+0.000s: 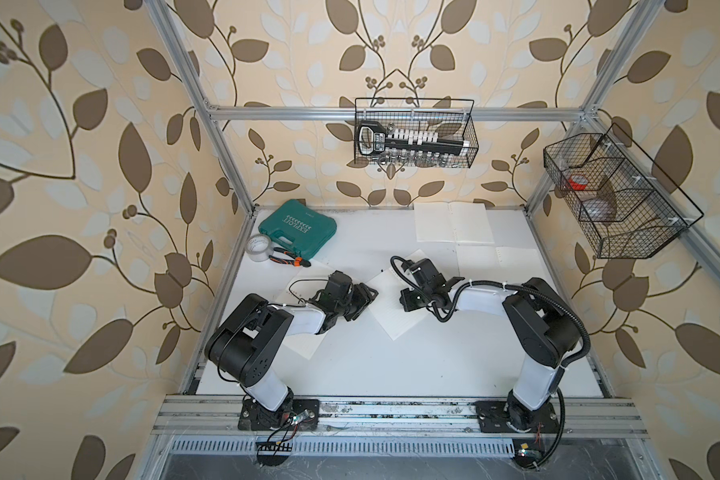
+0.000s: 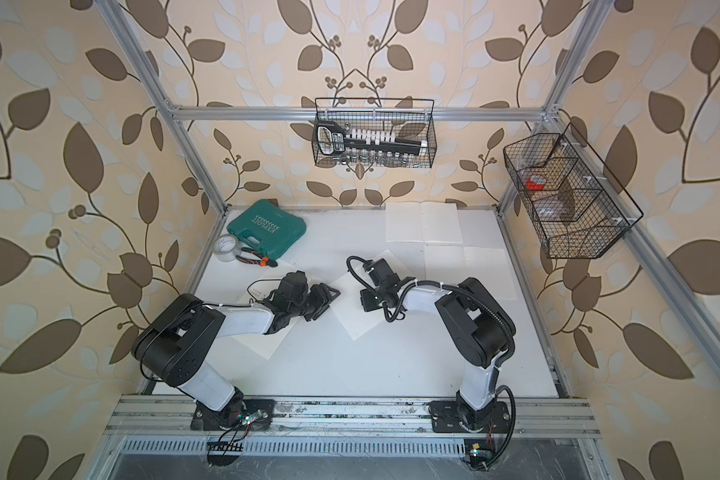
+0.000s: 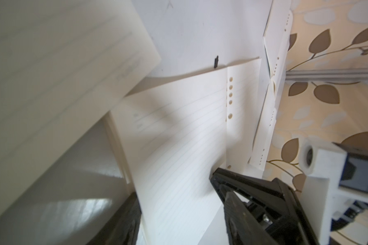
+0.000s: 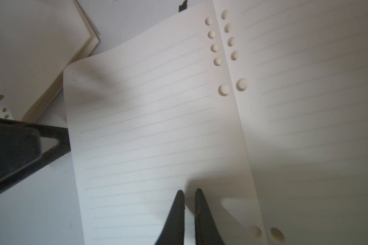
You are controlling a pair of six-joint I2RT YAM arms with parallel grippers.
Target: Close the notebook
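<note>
An open notebook (image 4: 151, 134) with lined, hole-punched pages lies flat at mid table. Its left page and part of its right page show in the right wrist view. My left gripper is part open at the notebook's left edge, one finger (image 3: 124, 222) outside that edge and the other over the page. I see nothing clamped between them. Over the left page, near the fold, my right gripper is shut; nothing shows between its narrow fingertips. The right arm covers the notebook's right side in the top views.
Under the left arm lies another notebook (image 1: 302, 345). Two more open ones (image 1: 453, 222) lie at the back right. A green case (image 1: 298, 229), tape roll (image 1: 257, 247) and pliers (image 1: 290, 257) sit back left. The front table is clear.
</note>
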